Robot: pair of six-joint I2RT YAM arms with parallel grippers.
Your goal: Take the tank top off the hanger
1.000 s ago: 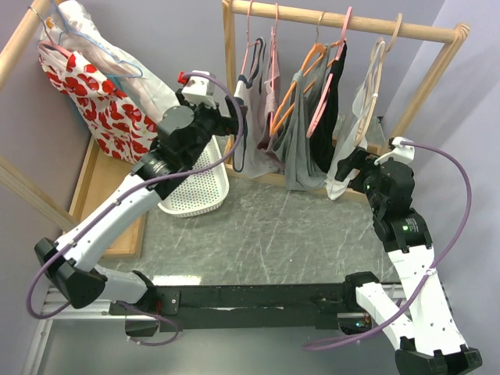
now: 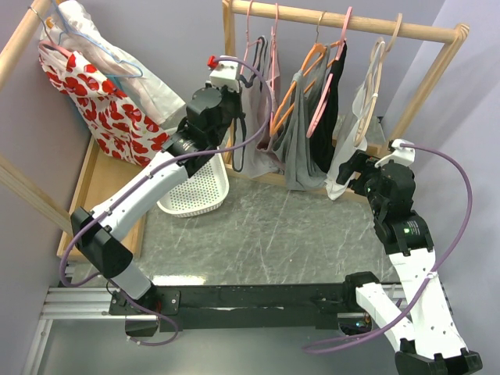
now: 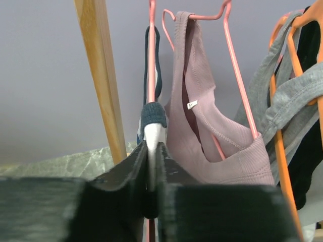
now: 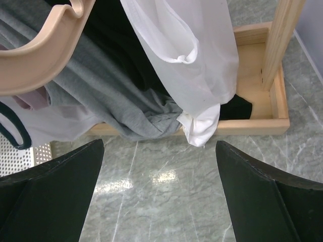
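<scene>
The leftmost garment on the rack is a light tank top (image 2: 248,144) with navy trim, hanging on a pink hanger (image 3: 152,60). In the left wrist view its navy-edged strap (image 3: 153,115) runs down between the fingers of my left gripper, which are close together around the strap and hanger side. The rest of the top is mostly hidden behind the gripper. Away on the right, my right gripper stands open and empty, in front of a white garment (image 4: 194,65) and below a beige hanger (image 4: 43,60).
A mauve top (image 3: 222,164) hangs close to the right of the tank top, then a grey garment (image 2: 297,144) on an orange hanger. The rack's wooden post (image 3: 101,65) is at the left. A white basket (image 2: 195,199) stands below; the grey floor is clear in front.
The left arm has moved right to the tank top's strap, and its fingers have drawn together there. The right arm has stayed still.
</scene>
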